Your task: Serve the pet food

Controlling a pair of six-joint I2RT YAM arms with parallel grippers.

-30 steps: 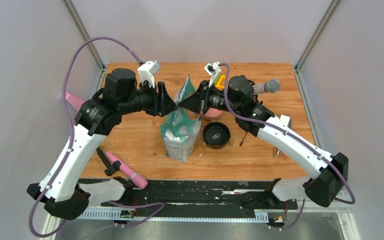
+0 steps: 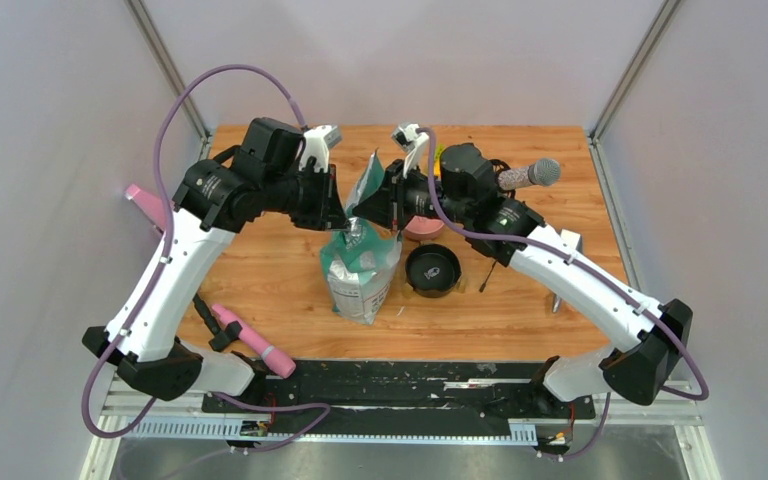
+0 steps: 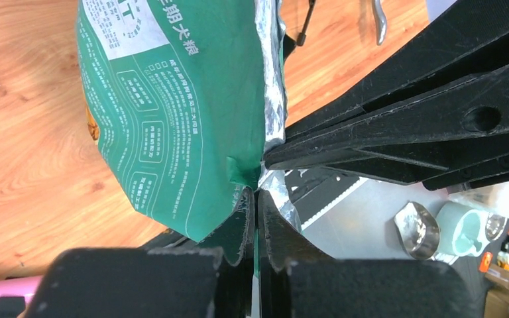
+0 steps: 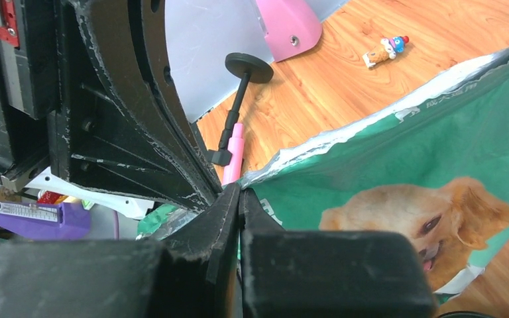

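Note:
The green pet food bag (image 2: 358,280) stands at mid-table, its silver top edge upright between the grippers; a puppy picture shows on it in the right wrist view. My left gripper is shut on that edge, with the other gripper's black fingers (image 3: 331,142) close above. My right gripper has its tips together at the same edge; whether they pinch it or stand slightly apart I cannot tell. A black bowl (image 2: 432,268) sits right of the bag.
A pink bowl (image 2: 423,230) is behind the black one. A microphone (image 2: 530,174) is at back right. A pink tool (image 2: 260,340) lies front left. The left middle of the table has a small toy figure on it.
The left arm has swung slightly up and right, its gripper drawing closer to the right one at the bag's top. The right arm has shifted slightly left; the bag stays put.

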